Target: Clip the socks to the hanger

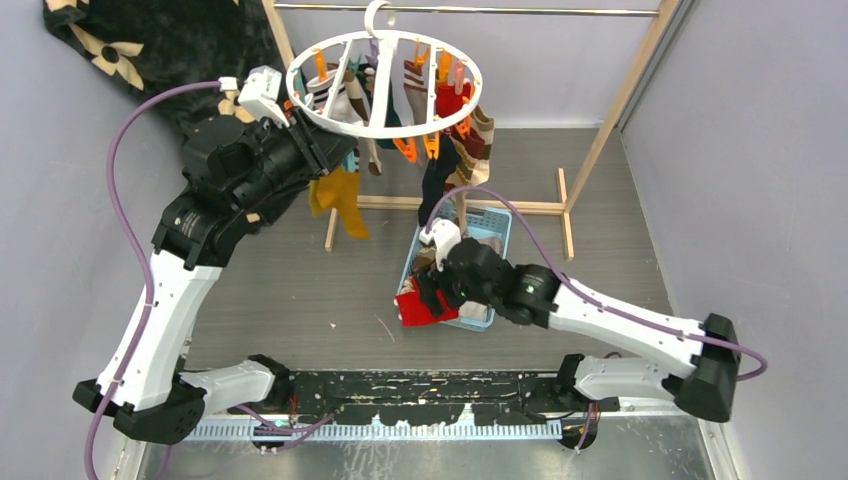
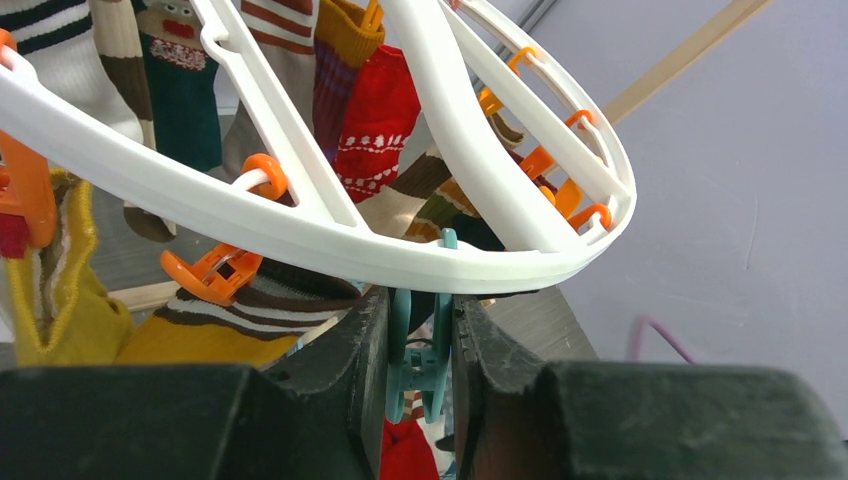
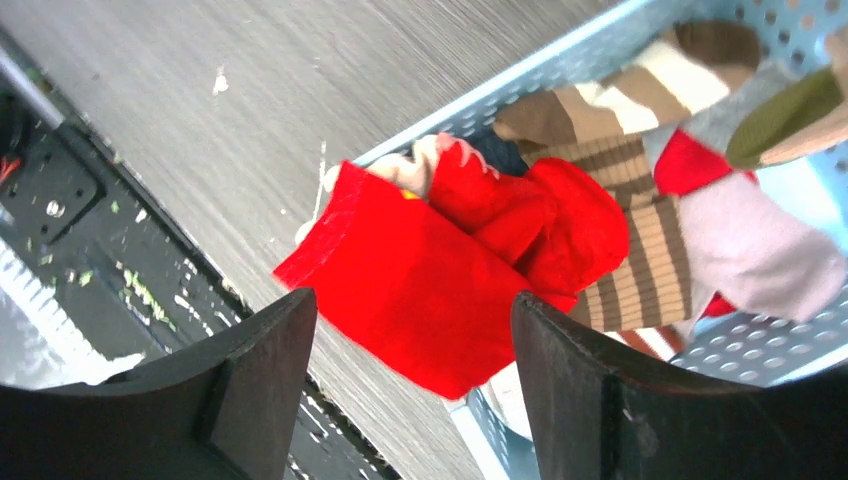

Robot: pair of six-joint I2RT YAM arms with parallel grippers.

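Note:
The round white hanger [image 1: 440, 128] hangs at the top, with several socks clipped around it. In the left wrist view my left gripper is shut on a teal clip [image 2: 418, 368] that hangs from the hanger's rim [image 2: 330, 240]. A red sock [image 3: 430, 275] drapes over the near side of the blue basket [image 3: 520, 80]. Around its cuff end, in the right wrist view, my right gripper stands open above the red cloth. In the top view the right gripper [image 1: 437, 292] is low over the basket's left side, partly covering the red sock [image 1: 418, 308].
Striped and pale socks [image 3: 640, 260] fill the basket. Orange clips [image 2: 215, 272] and a hanging mustard sock [image 1: 342, 200] surround the hanger's near side. A wooden rack [image 1: 612, 105] stands behind. Grey floor [image 1: 290, 300] left of the basket is clear.

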